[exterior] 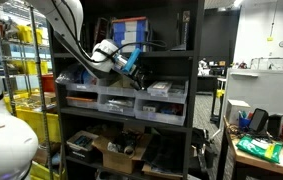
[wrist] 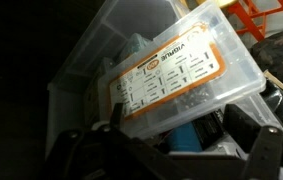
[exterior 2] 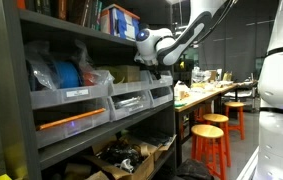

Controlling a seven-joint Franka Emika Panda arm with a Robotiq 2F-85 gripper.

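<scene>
My gripper stands open in the wrist view, its two dark fingers [wrist: 243, 130] wide apart. Between and beyond them lies a clear plastic box [wrist: 243, 68] with a white and orange printed label [wrist: 171, 75]. Dark items and a blue one [wrist: 184, 138] show beneath its near edge. Whether the fingers touch the box cannot be told. In the first exterior view the gripper [exterior: 138, 78] reaches toward the shelf, above the row of clear bins [exterior: 116, 102]. From the side, it [exterior 2: 161, 74] is close to the bins' front.
A dark shelf board [exterior 2: 76, 150] runs under the bins, with cardboard boxes [exterior: 121, 158] below. Another shelf [exterior: 166, 53] lies overhead, holding blue and white boxes [exterior: 129, 30]. To the right stands a wooden table [exterior: 271, 155] with a green packet [exterior: 259, 148].
</scene>
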